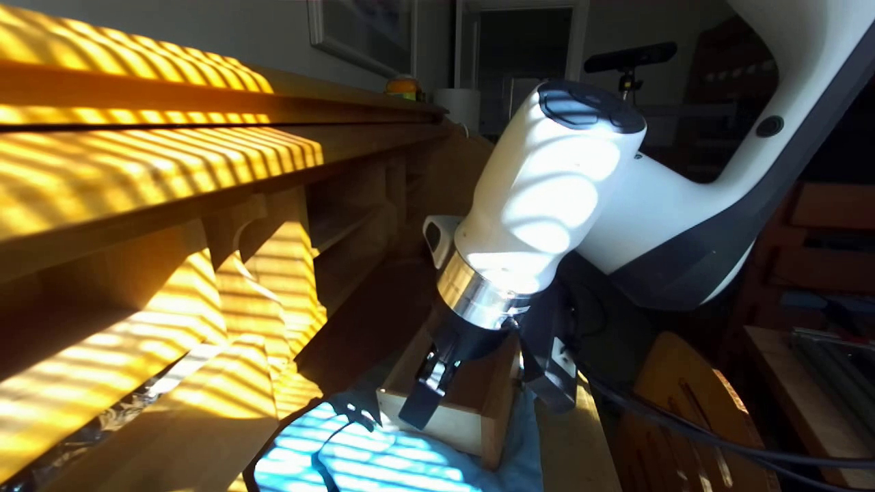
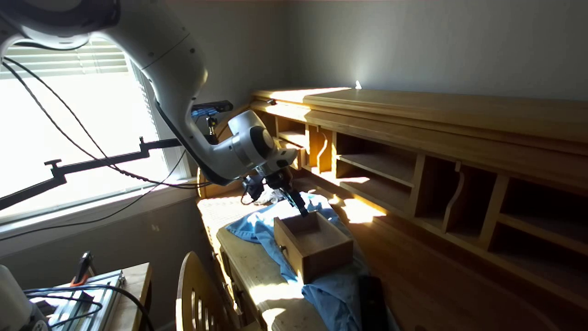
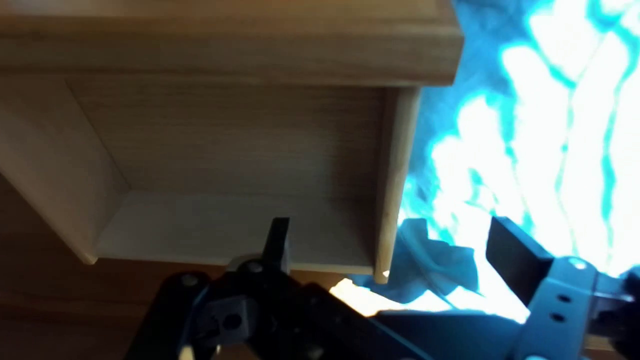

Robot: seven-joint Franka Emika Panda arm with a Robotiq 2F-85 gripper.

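A small open-topped wooden drawer (image 2: 329,254) rests on blue cloth on the desk. It looks empty in exterior view 2, with a knob on its front panel. My gripper is open at the drawer's far end from that view. From the wrist, one finger (image 3: 277,243) appears over the drawer's inside and the other finger (image 3: 517,258) over the sunlit cloth. A thin drawer wall (image 3: 396,186) shows between them in that view; whether either finger touches it, I cannot tell.
Blue cloth (image 1: 361,459) spreads under the drawer. A wooden desk hutch with open cubbies (image 2: 380,165) runs along the back. A chair (image 2: 190,292) stands in front of the desk. Bare desktop (image 2: 419,276) lies between drawer and hutch.
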